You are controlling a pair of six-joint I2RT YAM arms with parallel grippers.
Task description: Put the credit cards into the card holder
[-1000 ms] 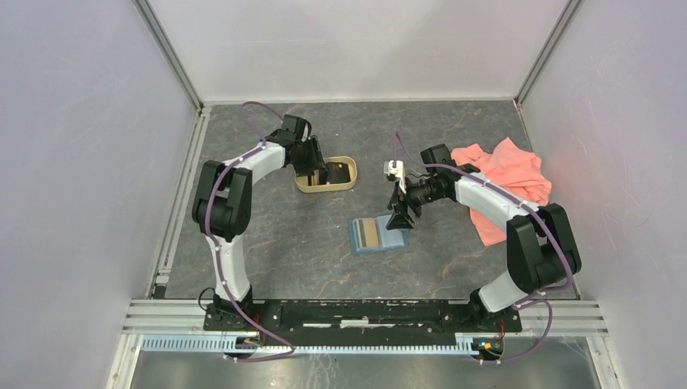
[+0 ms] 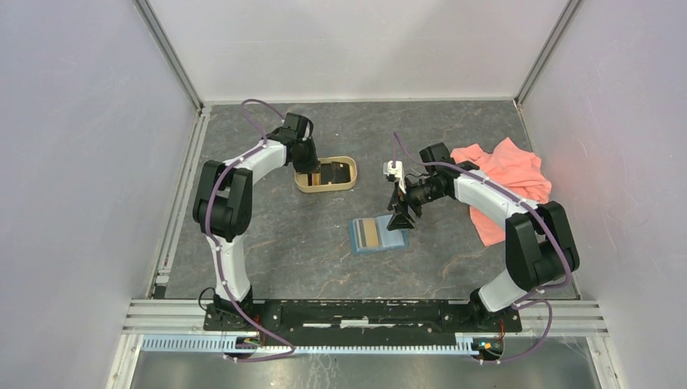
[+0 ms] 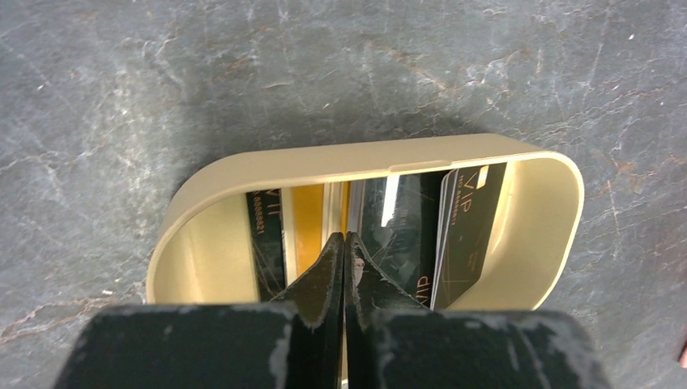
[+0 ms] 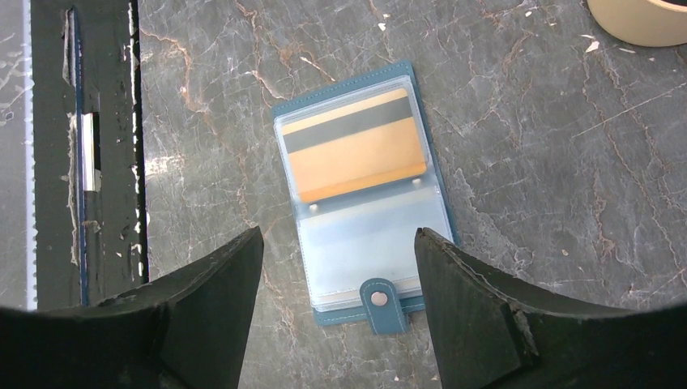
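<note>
Several credit cards, among them a black one (image 3: 398, 223) and a yellow one (image 3: 308, 223), stand or lean inside a beige oval box (image 3: 364, 162). My left gripper is over the box with its fingertips pressed together and no card between them; the cards lie outside its fingers. The blue card holder (image 4: 364, 211) lies flat on the table, a gold card with a grey stripe (image 4: 356, 146) in its upper pocket and its lower pocket clear. Above the holder's snap end, my right gripper stands open and empty.
A crumpled pink cloth (image 2: 510, 178) lies at the right, behind the right arm. Bare grey table (image 2: 292, 243) spreads between the box and the holder. The box's raised rim surrounds the cards.
My left gripper has gone from wide apart to fully shut with nothing inside. The black card now leans differently in the box. The right gripper stays nearly still.
</note>
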